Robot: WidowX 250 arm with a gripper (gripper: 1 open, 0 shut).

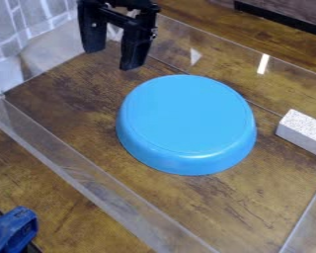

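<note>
A black gripper (114, 47) hangs over the upper left of the wooden work area, its two fingers pointing down and apart, open with nothing between them. Below it and to the right sits an upturned blue round bowl or lid (186, 119), apart from the gripper.
A white speckled block (303, 131) lies at the right edge. Clear low walls (74, 178) border the wooden floor. A blue object (11, 229) is at the lower left, outside them. The floor left of the blue round piece is bare.
</note>
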